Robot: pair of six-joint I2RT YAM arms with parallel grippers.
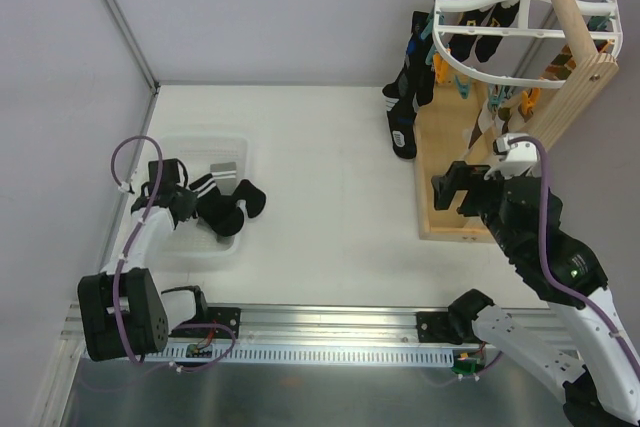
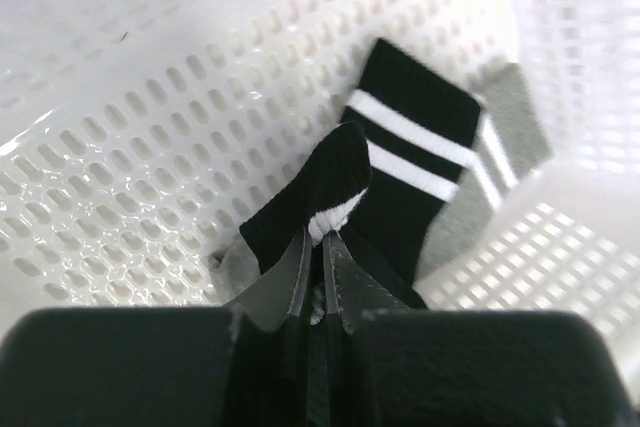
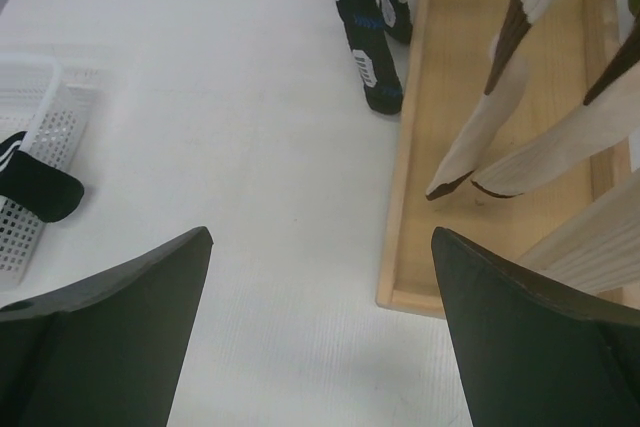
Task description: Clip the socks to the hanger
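Note:
In the left wrist view, my left gripper is shut on a gathered fold of a black sock [image 2: 325, 177] with a white band, inside the white perforated basket [image 1: 238, 152]. Beneath it lies a black sock with two white stripes [image 2: 410, 132], and a grey sock with white stripes [image 2: 515, 127] is next to that. Black sock ends [image 1: 248, 197] hang over the basket's right rim. At upper right is the white hanger [image 1: 522, 82], with dark socks [image 1: 405, 82] hanging from it. My right gripper stands open and empty in front of the hanger's stand.
The hanger's wooden post [image 1: 575, 17] and wooden base tray [image 1: 435, 172] occupy the right side. Orange clips [image 1: 440, 69] and teal ones [image 1: 462, 87] dangle from the hanger. The white table [image 1: 320, 207] is clear between basket and tray.

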